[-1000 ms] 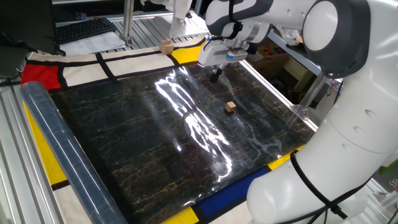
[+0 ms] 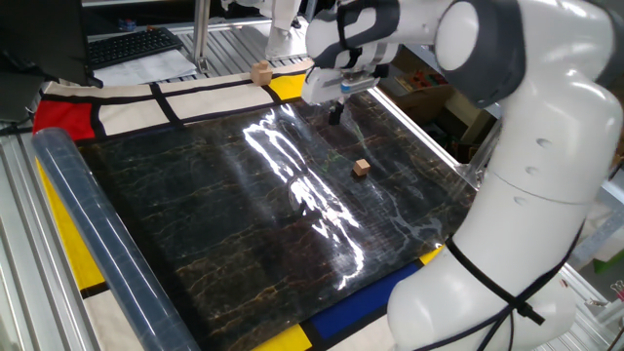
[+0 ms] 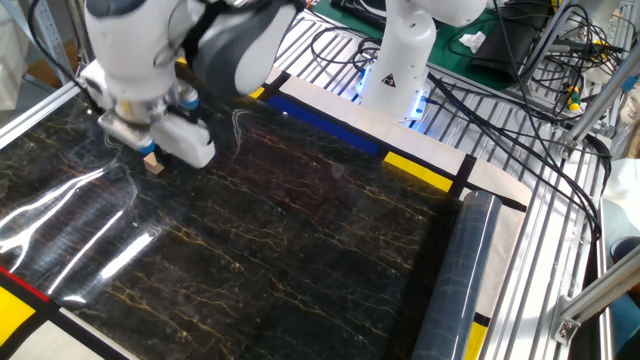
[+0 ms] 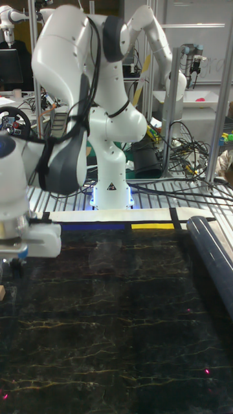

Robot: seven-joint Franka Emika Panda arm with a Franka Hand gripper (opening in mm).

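Observation:
A small wooden cube (image 2: pixel 361 168) rests on the dark marbled sheet (image 2: pixel 195 214), right of the bright glare streaks. My gripper (image 2: pixel 335 115) hangs above the sheet, apart from the cube and beyond it toward the back in exterior view 1. Its dark fingers point down and look too small there to show any gap. In exterior view 2 the hand partly covers the fingers, with the cube (image 3: pixel 153 163) showing just below it. At the left edge of exterior view 3, the cube (image 4: pixel 1 292) is cut off below the gripper (image 4: pixel 17 268).
A second wooden block (image 2: pixel 260 73) sits on the pale border at the back. The sheet's rolled end (image 2: pixel 107 239) forms a thick tube along the left side. A keyboard (image 2: pixel 134 46) lies beyond the sheet. Most of the marbled surface is bare.
In exterior view 1 the hand has shifted slightly left and the fingers a little up. The upper arm has swung left. Both wooden blocks stay where they were.

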